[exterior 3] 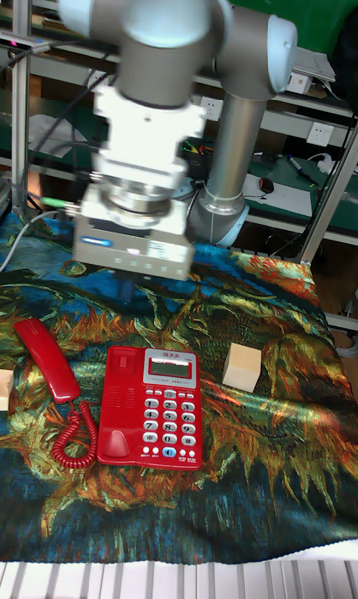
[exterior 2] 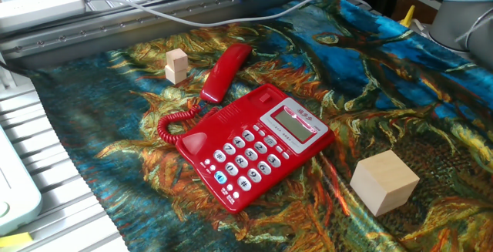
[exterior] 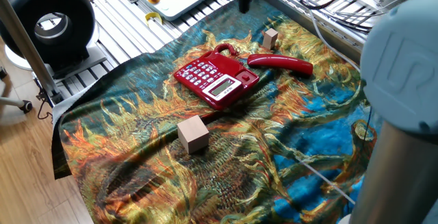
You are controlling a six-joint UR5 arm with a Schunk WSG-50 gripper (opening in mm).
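A red desk phone (exterior: 217, 79) lies on the patterned cloth, keypad and small display facing up. Its red handset (exterior 2: 226, 73) rests off the cradle on the cloth, joined by a coiled cord (exterior 3: 75, 445). Above the cloth on the handset's side hangs my gripper (exterior: 244, 5), pointing down and clear of everything below. Its dark, narrow tip and the lower part of its wide body show at the top edge of exterior view 1; in exterior view 3 the gripper body is blurred, so whether the gripper is open or shut is unclear. Nothing is seen hanging from it.
A larger wooden cube (exterior: 193, 134) sits beside the phone's display end. Two small wooden blocks (exterior 2: 176, 65) stand stacked near the handset. A grey cable (exterior 2: 208, 24) runs along the cloth's far edge. Cloth around the large cube is mostly clear.
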